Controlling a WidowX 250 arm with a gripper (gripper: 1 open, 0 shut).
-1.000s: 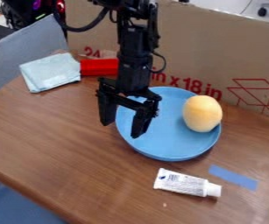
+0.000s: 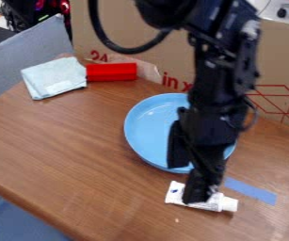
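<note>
My black gripper (image 2: 192, 169) fills the centre-right of the camera view, lowered just above a white tube (image 2: 219, 205) that lies on the wooden table; its fingers overlap part of the tube, and I cannot tell whether they touch it or how far apart they stand. Behind it sits a blue plate (image 2: 146, 131), partly covered by the arm. The round cream-coloured object on that plate is hidden by the arm.
A folded pale cloth (image 2: 54, 75) and a red block (image 2: 110, 71) lie at the back left. A blue strip (image 2: 253, 191) is right of the tube. A cardboard sheet (image 2: 147, 38) stands behind. The left tabletop (image 2: 58, 151) is otherwise clear.
The gripper has moved toward the front right and down, from over the plate's left part to over the tube, now covering the cream-coloured object from view.
</note>
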